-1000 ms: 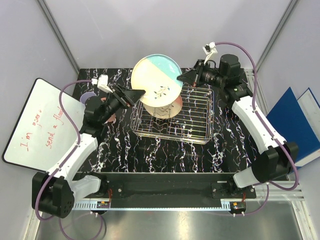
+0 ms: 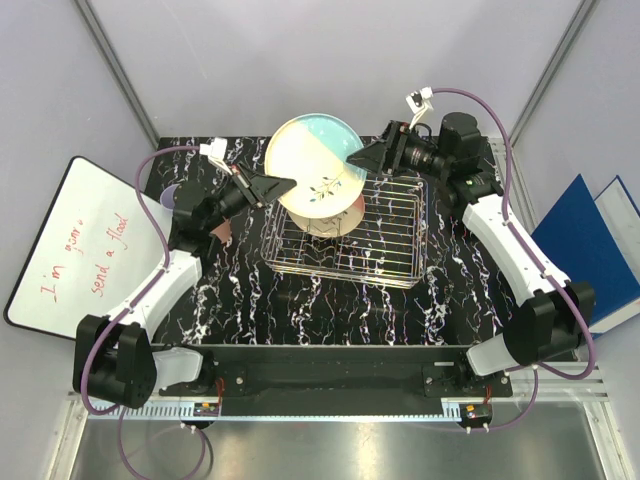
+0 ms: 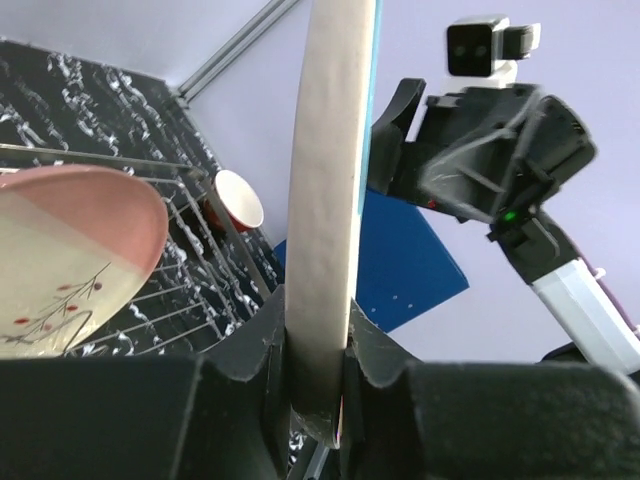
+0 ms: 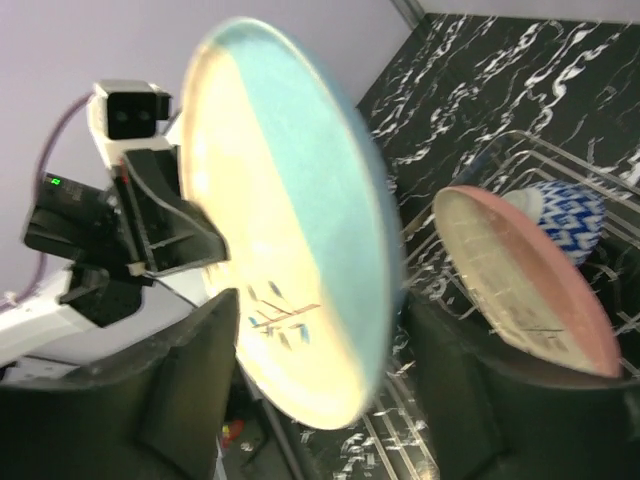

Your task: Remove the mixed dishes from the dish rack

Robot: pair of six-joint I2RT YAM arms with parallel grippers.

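Note:
Above the dish rack [image 2: 390, 245] hangs a cream and light-blue plate [image 2: 312, 160] with a leaf print. My left gripper [image 2: 283, 187] is shut on its left edge; in the left wrist view the plate [image 3: 325, 200] stands edge-on between the fingers. At the opposite edge is my right gripper [image 2: 362, 160], its fingers parted around the rim. In the right wrist view the blue side of the plate [image 4: 320, 190] lies in the gap between the spread, blurred fingers. A second plate, cream and pink [image 4: 520, 275], leans in the rack below, partly covered in the top view.
A blue-and-white patterned dish [image 4: 570, 215] sits in the rack behind the pink plate. Beyond the rack's end is a red cup with a white rim [image 3: 238, 200]. At left are a purple cup [image 2: 168, 196] and a whiteboard [image 2: 90, 250]; blue folders [image 2: 580, 245] stand right.
Over the last second the plate has shifted slightly downward in the top view.

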